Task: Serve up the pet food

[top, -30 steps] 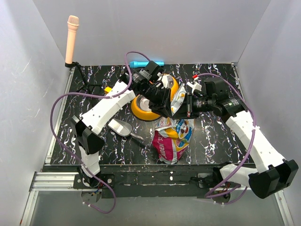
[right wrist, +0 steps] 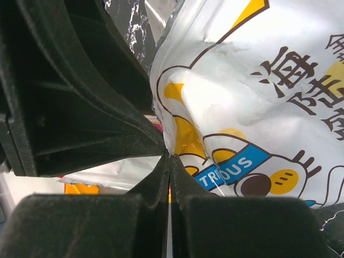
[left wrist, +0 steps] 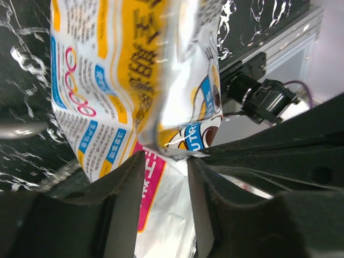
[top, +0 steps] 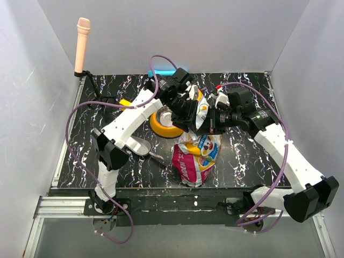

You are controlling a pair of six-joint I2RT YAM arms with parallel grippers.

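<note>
The pet food bag [top: 196, 161] stands upright at the front middle, its lower part pink and its upper part white and yellow. Both grippers meet at the bag's top. My left gripper has its fingertips apart, and a fold of the white film lies at the gap between them. In the right wrist view, my right gripper is closed, with the thin bag edge [right wrist: 167, 134] running down into its tips. Behind the left arm sits a yellow-rimmed metal bowl [top: 157, 129], partly covered. A scoop [top: 138, 145] lies left of the bag.
Another yellow rim [top: 200, 94] shows behind the grippers. At the back edge lies a blue cylinder [top: 160, 73]. A tripod [top: 95, 97] with a tan stick stands at the left back. The marble surface [top: 244, 156] right of the bag is clear.
The left arm's elbow has shifted rightward and its gripper slightly so. The bag's top leans a little more to the left. My right arm has barely moved.
</note>
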